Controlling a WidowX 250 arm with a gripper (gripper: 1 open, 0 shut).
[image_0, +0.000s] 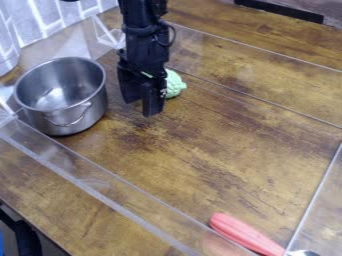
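My black gripper (142, 92) hangs low over the wooden table, between a steel pot (60, 93) on the left and a pale green crumpled object (173, 82) just behind it to the right. The gripper partly hides the green object. Whether its fingers are open or hold anything is hard to tell at this size.
A red-handled utensil (247, 236) lies at the front right. Clear low walls or strips border the work area (241, 150), whose middle and right are bare wood. A crumpled light sheet (30, 25) is at the back left.
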